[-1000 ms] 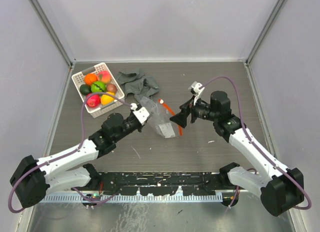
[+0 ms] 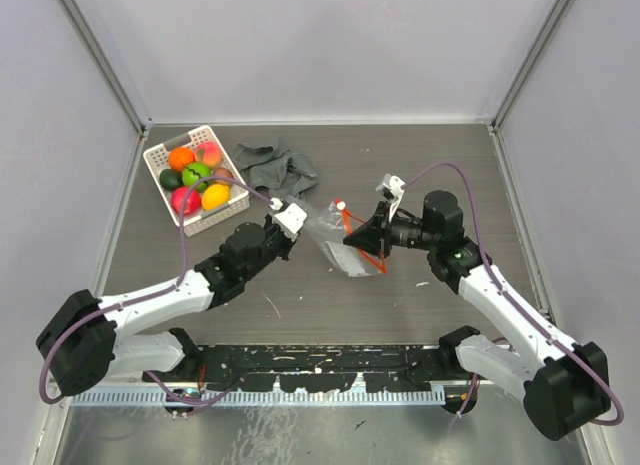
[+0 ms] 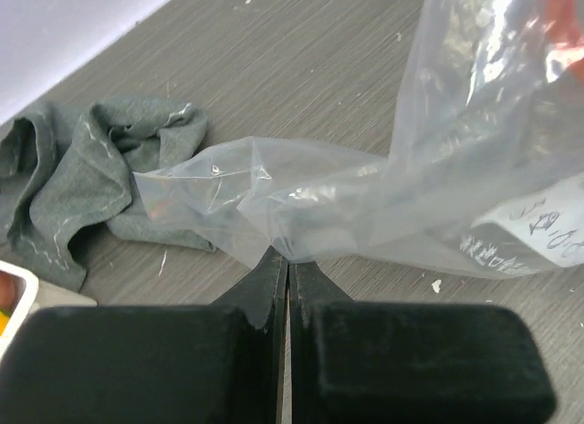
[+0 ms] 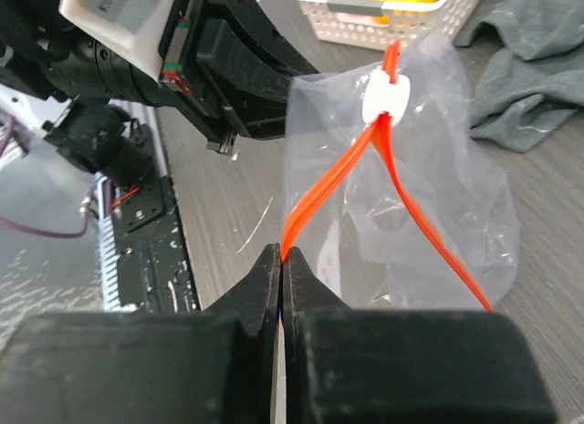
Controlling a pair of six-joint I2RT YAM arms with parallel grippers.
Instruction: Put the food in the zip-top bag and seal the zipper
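The clear zip top bag [image 2: 352,259] is stretched between my two grippers above the middle of the table. No food shows inside it. My left gripper is shut on the film at the bag's closed end, which gathers into folds at the fingertips. Pinched in my right gripper is one strand of the orange zipper strip [image 4: 319,191]. A second orange strand runs apart from it, both meeting at the white slider [image 4: 385,97], so the mouth is spread. The food, such as an orange [image 2: 181,158] and a yellow fruit [image 2: 214,197], lies in the basket [image 2: 205,221].
A crumpled grey cloth [image 2: 270,168] lies right of the basket, close behind the bag. Bare table [image 2: 440,155] stretches across the back right. White walls enclose both sides and the back.
The right gripper came in to the zipper strip, shut on it and moved back right. That strand now bows away from the other, and the bag is drawn rightward. The left gripper shifted slightly right.
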